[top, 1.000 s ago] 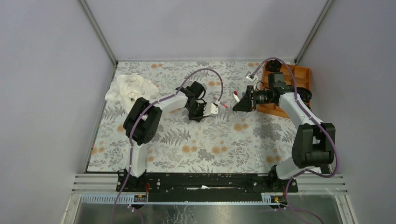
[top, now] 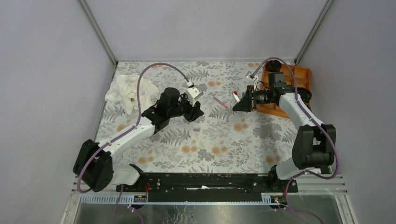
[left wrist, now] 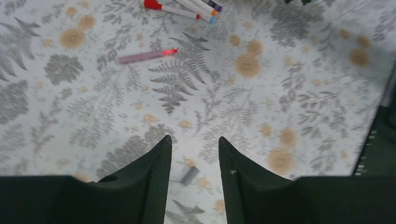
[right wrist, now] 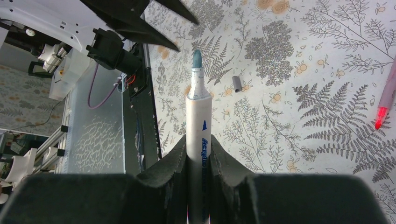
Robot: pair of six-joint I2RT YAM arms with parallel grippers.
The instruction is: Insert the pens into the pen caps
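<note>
My right gripper is shut on a white marker (right wrist: 199,119), whose uncapped blue-grey tip points away from the fingers. On the patterned tabletop lies a small grey cylinder (top: 196,129), which looks like a pen cap; the left wrist view shows the grey cylinder (left wrist: 190,175) by itself below the fingers. My left gripper is open and empty, its two fingertips apart above the table. A pink pen with a red tip rests on the table between the two arms, the pen (right wrist: 386,93) also showing in the right wrist view.
Several white markers (left wrist: 180,10) with coloured ends lie close together, partly beneath the right gripper from above. An orange-brown box (top: 303,74) stands at the back right, a crumpled white cloth (top: 128,91) at the back left. The front middle of the table is clear.
The left gripper has swung up and away from the table's middle, its arm now turned further left. The grey cylinder now shows near where that gripper was. The right arm is still.
</note>
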